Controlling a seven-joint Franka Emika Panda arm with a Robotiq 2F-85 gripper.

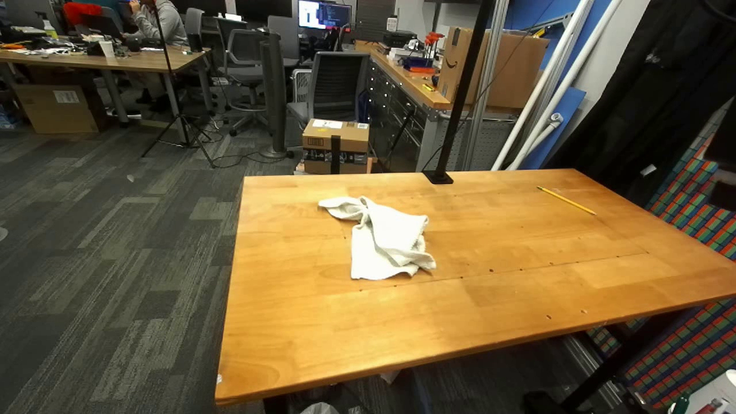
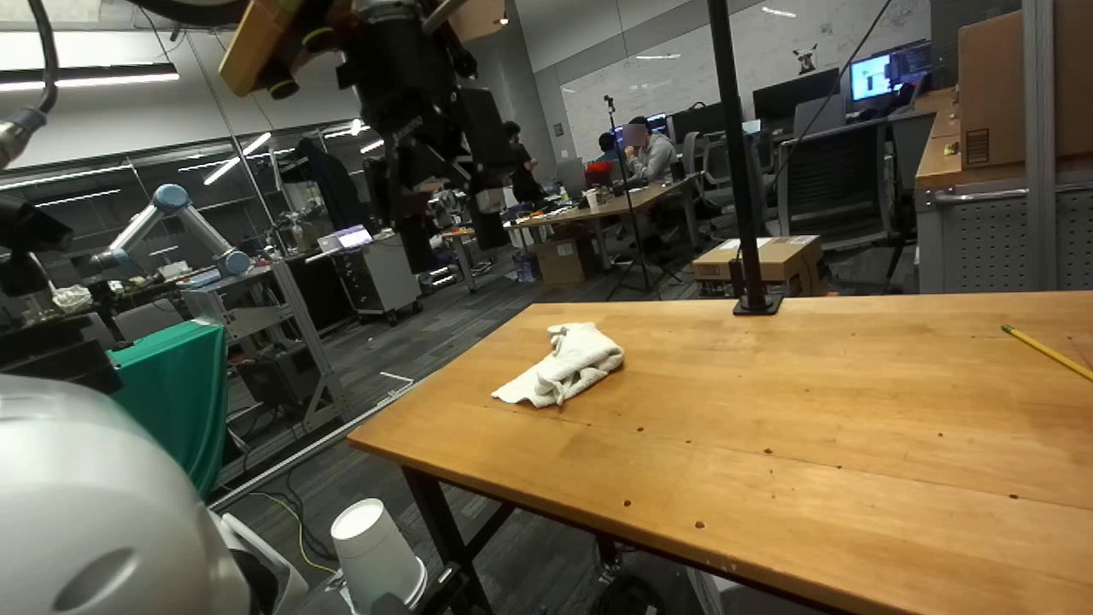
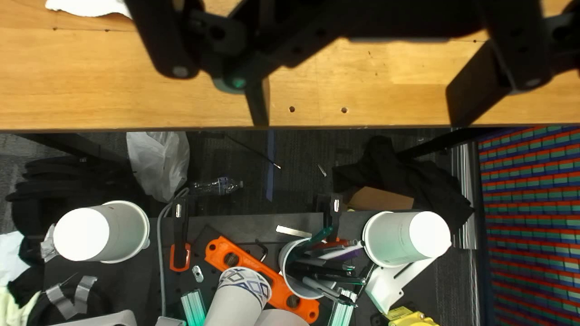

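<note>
A crumpled white cloth (image 1: 390, 241) lies on the left half of the wooden table (image 1: 331, 331). In exterior view 2 the same cloth (image 2: 579, 360) sits near the table's left side. A yellow pencil (image 1: 567, 200) rests toward the table's back right. High above and left of the table in exterior view 2 hangs my black gripper (image 2: 452, 244), well clear of the cloth. Its fingers stand wide apart in the wrist view, and the space between the pads is empty. Only an edge of the cloth (image 3: 87, 6) shows there, at the top left.
A black pole (image 1: 439, 176) rises from the table's back edge. Below the front edge, the wrist view shows a dark shelf with white cups (image 3: 103, 231), a cup of pens (image 3: 304, 271) and an orange tool (image 3: 261, 274). The table's middle and front are clear.
</note>
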